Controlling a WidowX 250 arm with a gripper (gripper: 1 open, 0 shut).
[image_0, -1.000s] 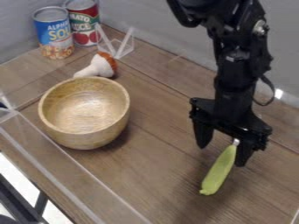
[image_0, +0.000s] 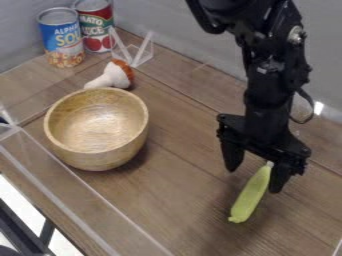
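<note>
My black gripper (image_0: 254, 165) is at the right, open, with its two fingers just above a pale green elongated object (image_0: 247, 197) lying on the wooden table. The far end of that object sits partly under the gripper, between or beneath the fingers; I cannot tell if they touch it. A tan wooden bowl (image_0: 95, 128) stands to the left.
At the back left stand an Alpha soup can (image_0: 63, 38) and a red can (image_0: 96, 25). A white and orange object (image_0: 112, 75) lies near them. The table (image_0: 160, 200) is clear between bowl and gripper. A wall runs along the back.
The gripper has shifted slightly over the last second, remaining over the green object's far end. The object looks unmoved.
</note>
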